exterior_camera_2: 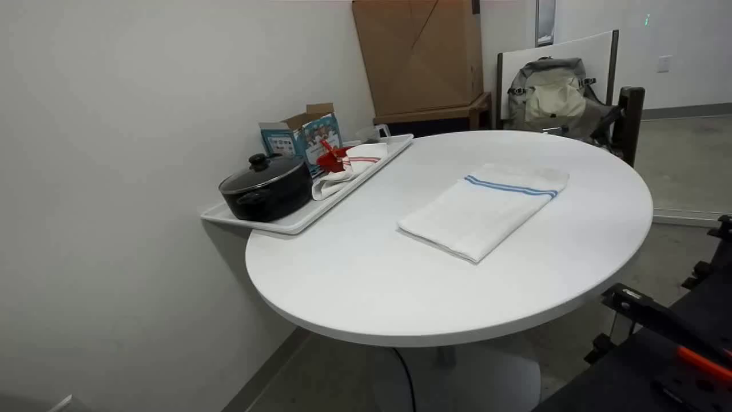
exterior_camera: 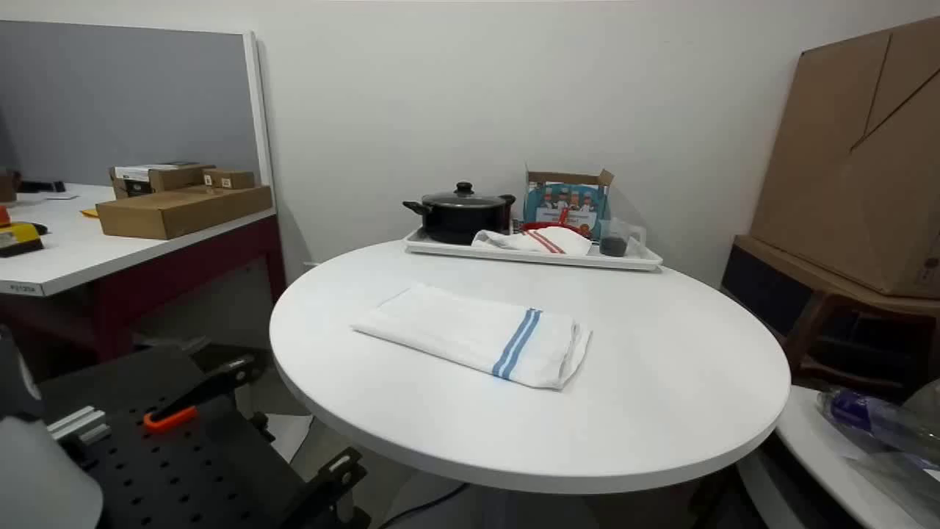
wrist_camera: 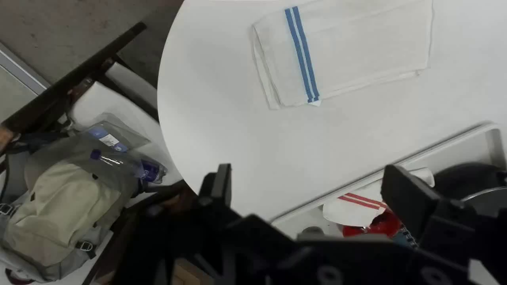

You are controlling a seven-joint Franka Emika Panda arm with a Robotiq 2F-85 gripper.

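A white towel with two blue stripes [exterior_camera: 458, 333] lies folded flat on the round white table [exterior_camera: 687, 379]. In the wrist view this blue-striped towel [wrist_camera: 361, 45] fills the upper right, clear of my gripper. The gripper stands open, its dark fingers wide apart and nothing held between them. Neither exterior view shows the gripper. On a white tray [exterior_camera_2: 309, 223] at the wall side of the table sit a lidded black pot [exterior_camera_2: 271, 189], a red-striped white towel [exterior_camera_2: 363, 159], and a red item [exterior_camera_2: 330, 161] partly under that towel.
An open blue box [exterior_camera: 564, 210] and a clear cup with dark contents [exterior_camera: 614, 244] share the tray. Bare tabletop surrounds the blue-striped towel. Beyond the table stand a large cardboard box [exterior_camera_2: 422, 62] and a backpack [exterior_camera_2: 559, 99]. A plastic bottle [wrist_camera: 128, 164] lies on a nearby surface.
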